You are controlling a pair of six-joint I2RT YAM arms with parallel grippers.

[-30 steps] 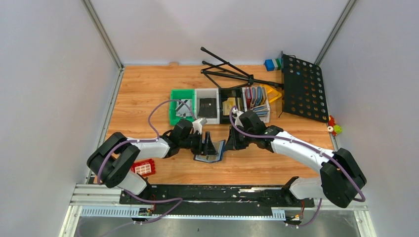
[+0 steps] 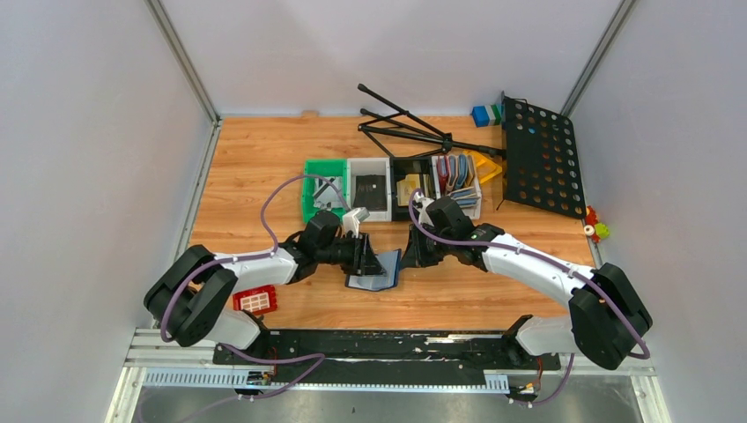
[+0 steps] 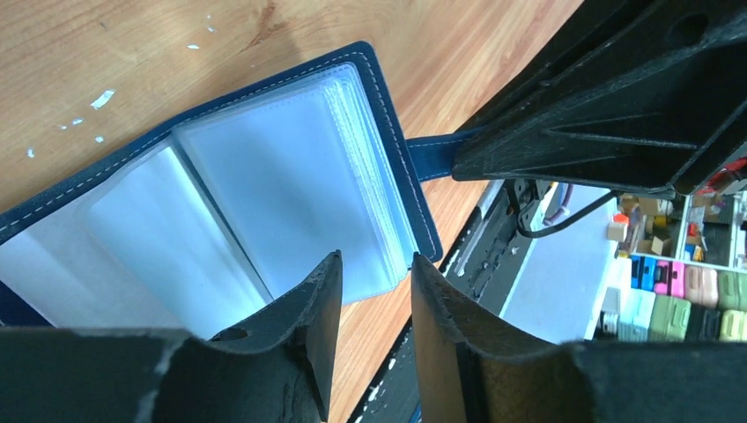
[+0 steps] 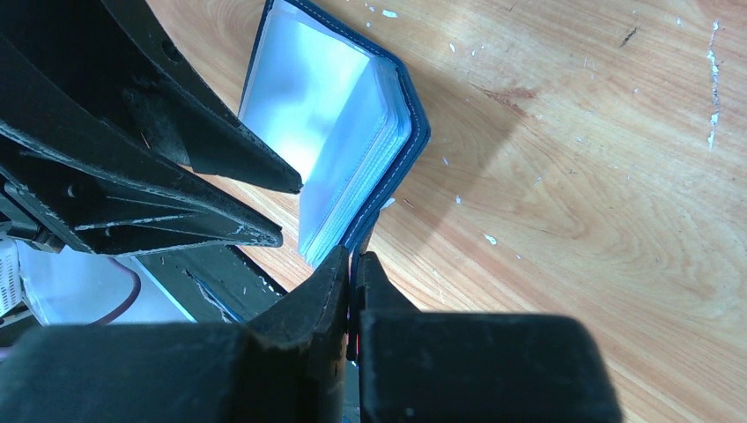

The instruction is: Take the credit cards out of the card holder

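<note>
The dark-blue card holder (image 2: 373, 281) lies open between the grippers, its clear sleeves (image 3: 282, 185) facing up. My right gripper is shut on the holder's strap at its edge. My left gripper is over the sleeves' edge, its two fingertips visibly apart; whether anything thin is between them I cannot tell. No card can be clearly made out in the sleeves.
Bins (image 2: 327, 166) with contents stand behind the holder. A black folded stand (image 2: 405, 132) and perforated panel (image 2: 542, 159) lie at the back right. A red object (image 2: 255, 300) sits at front left.
My left arm has shifted slightly at the elbow and wrist around the holder. The right arm and the holder look almost unchanged.
</note>
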